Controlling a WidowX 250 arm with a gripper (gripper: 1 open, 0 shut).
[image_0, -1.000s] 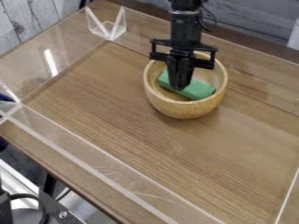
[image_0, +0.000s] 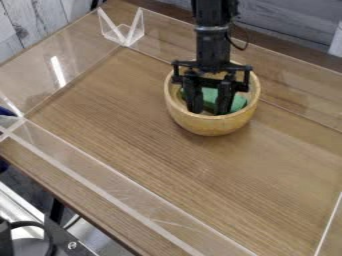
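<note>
A black gripper (image_0: 211, 88) reaches down from the top centre into a light wooden bowl (image_0: 209, 125), its fingers spread open around a green object (image_0: 238, 103). The green object lies inside the bowl, partly hidden behind the fingers; I cannot tell whether they touch it.
The wooden tabletop (image_0: 134, 170) is largely clear to the left and front. A clear plastic container (image_0: 120, 28) stands at the back left. Black cables or parts (image_0: 34, 240) are at the bottom left corner, and a small blue item is at the left edge.
The gripper has moved down and toward the front, deeper into the bowl, and its fingers now cover more of the green object.
</note>
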